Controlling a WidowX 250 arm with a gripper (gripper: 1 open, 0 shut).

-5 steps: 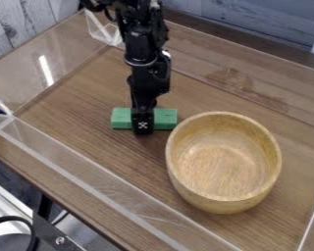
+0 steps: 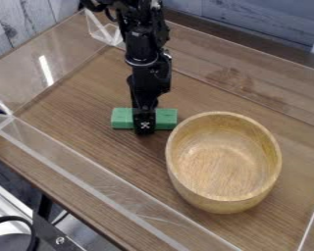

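Note:
My black gripper reaches down from the top of the camera view onto a green block lying on the wooden table. Its fingertips are over the middle of the block, in front of it from this view. Whether they are closed on the block or only around it is hard to tell.
A large light wooden bowl stands just right of the block. The table is clear to the left and behind on the right. Black cables show at the lower left, beyond the table's edge.

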